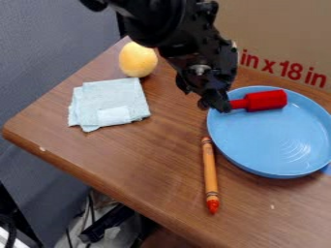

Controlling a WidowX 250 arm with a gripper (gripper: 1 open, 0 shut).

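My black gripper (212, 97) hangs at the upper middle, its tip at the left rim of a blue plate (278, 145), beside the left end of a red cylindrical object (266, 100) lying on the plate. Whether the fingers are open or shut is hard to make out. An orange crayon (210, 177) lies left of the plate. A folded pale cloth (107, 104) and a yellow round object (137, 60) sit on the table's left part.
A cardboard box (285, 39) stands behind the plate. The wooden table (130, 165) has bare space at the front left; its left edge drops to the floor.
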